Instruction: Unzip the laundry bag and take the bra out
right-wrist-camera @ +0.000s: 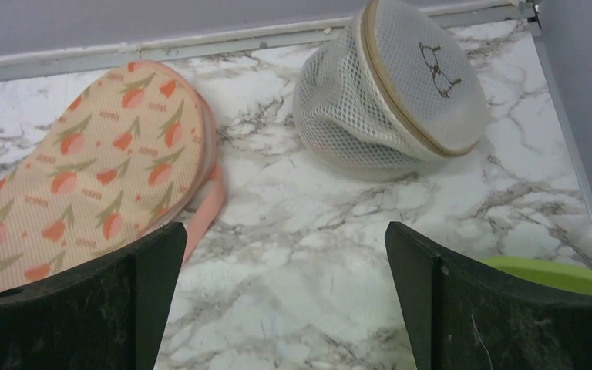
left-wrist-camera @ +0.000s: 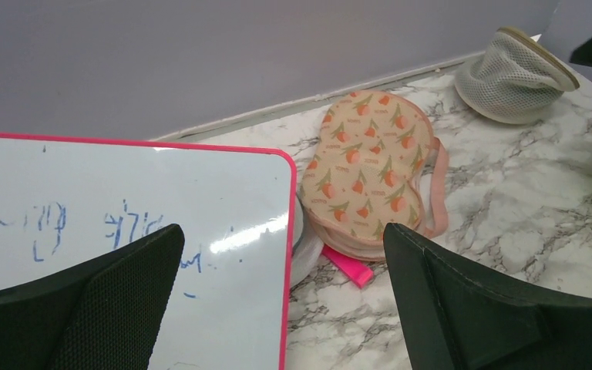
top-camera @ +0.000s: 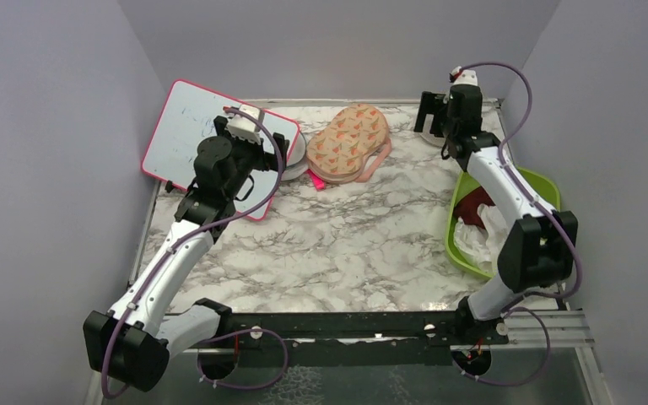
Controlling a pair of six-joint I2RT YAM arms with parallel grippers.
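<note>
A white mesh laundry bag (right-wrist-camera: 347,108) rests at the back right of the table, its tan zipper band (right-wrist-camera: 393,100) circling the rim of a flat end that bears a dark line drawing. No opening shows along that band, and no bra can be made out. In the top view, my right arm hides most of the bag. My right gripper is open in front of the bag, apart from it, nothing between its fingers. Over the whiteboard at the left, my left gripper hangs open and empty.
A peach fruit-print pouch (top-camera: 350,139) lies at the back centre, beside a pink tab (top-camera: 316,180). The pink-edged whiteboard (top-camera: 181,114) covers the back left. A green basket (top-camera: 453,240) with cloths stands at right. Bare marble (top-camera: 337,245) fills the middle.
</note>
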